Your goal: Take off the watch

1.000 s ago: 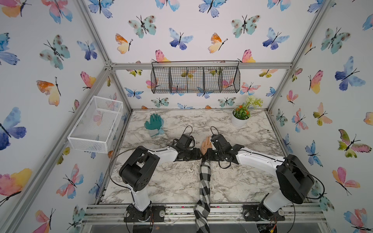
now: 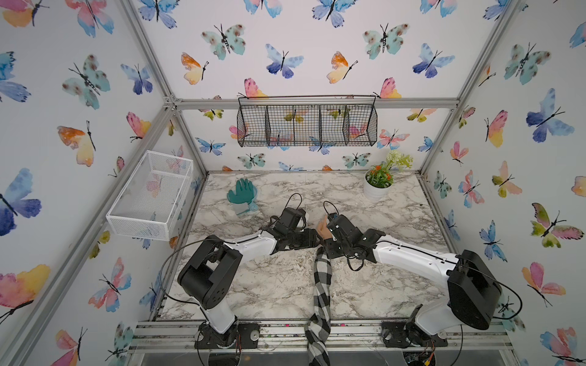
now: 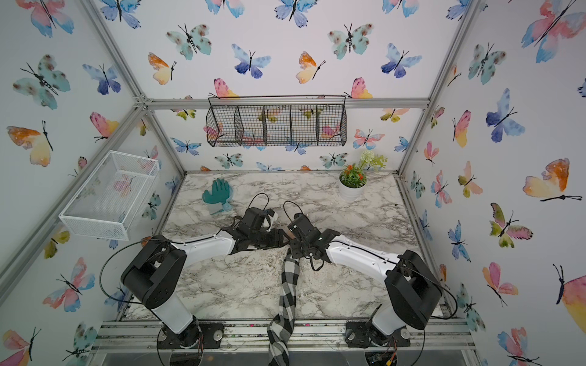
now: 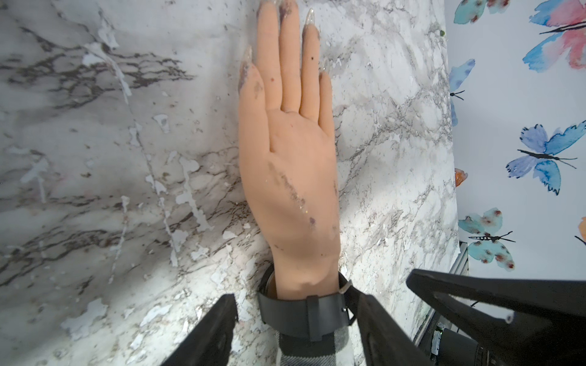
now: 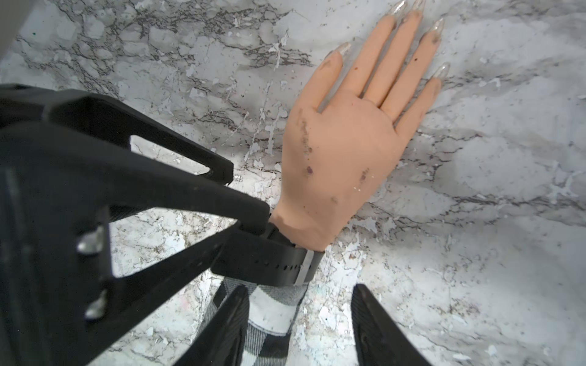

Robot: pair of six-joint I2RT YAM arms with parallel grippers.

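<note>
A black watch (image 4: 305,314) with a dark strap goes around the wrist of a mannequin hand (image 4: 299,177), which lies palm up. In the right wrist view the strap (image 5: 268,259) shows a row of holes and a grey loop; the dial is hidden. My left gripper straddles the watch: its fingers look apart in its own view, with a strip of marble showing beside the strap. One left finger (image 5: 250,210) reaches the strap's edge. My right gripper is open near the sleeve below the strap, with no visible hold on anything.
A checkered sleeve (image 2: 322,286) runs to the front edge. A teal hand-shaped object (image 2: 242,192) and a potted plant (image 2: 377,183) stand at the back. A white mesh basket (image 2: 149,195) hangs left. Both grippers crowd together; the marble on either side is clear.
Both grippers have shifted slightly. The right one has come a little left, covering more of the hand in the top left view. The left arm's elbow has swung left and down.
</note>
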